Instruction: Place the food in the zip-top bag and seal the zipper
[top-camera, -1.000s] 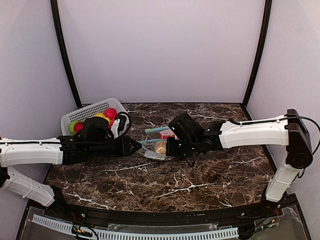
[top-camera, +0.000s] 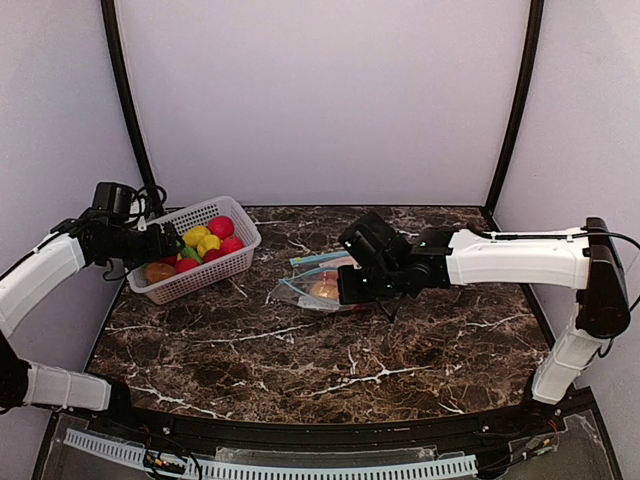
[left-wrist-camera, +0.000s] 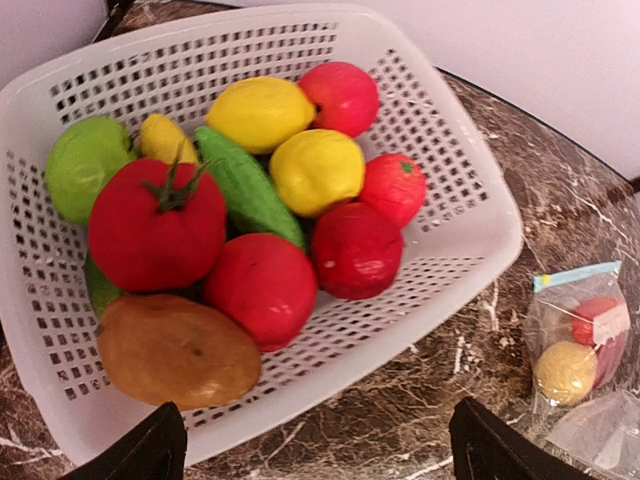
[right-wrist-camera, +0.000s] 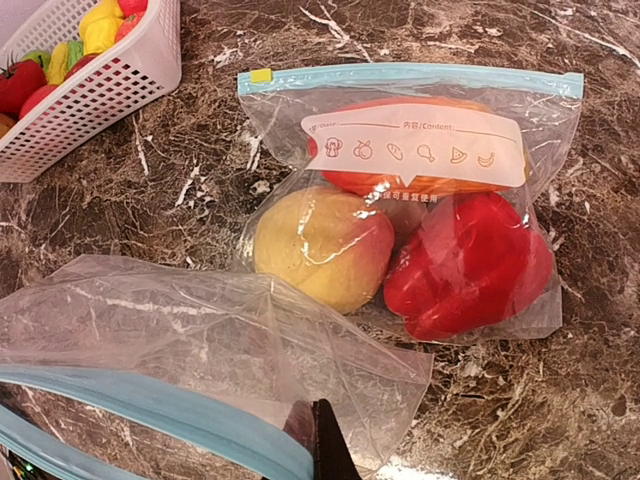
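A clear zip bag with an open blue-rimmed mouth (right-wrist-camera: 150, 400) hangs from my right gripper, whose fingers are shut on one end of that rim; the bag's inside looks empty. Over the white basket, my left gripper stands open, with nothing between its fingers. In the basket are a brown potato-like food (left-wrist-camera: 178, 350), a large tomato (left-wrist-camera: 158, 225), a cucumber (left-wrist-camera: 248, 185), yellow lemon-like pieces (left-wrist-camera: 262, 113) and other red and green items. A filled zip bag (right-wrist-camera: 400, 190) lies on the table, holding a yellow-red fruit (right-wrist-camera: 322, 245) and a red pepper (right-wrist-camera: 468, 268).
The perforated basket (top-camera: 205, 284) stands at the back left. Right beside the held bag lies the filled one, its blue zipper (top-camera: 318, 258) toward the back. The dark marbled table (top-camera: 300, 370) is clear in front and at right.
My left gripper has swung from the left side of the held bag back to the basket. The right arm is nearly where it was, with the held bag still at its fingers.
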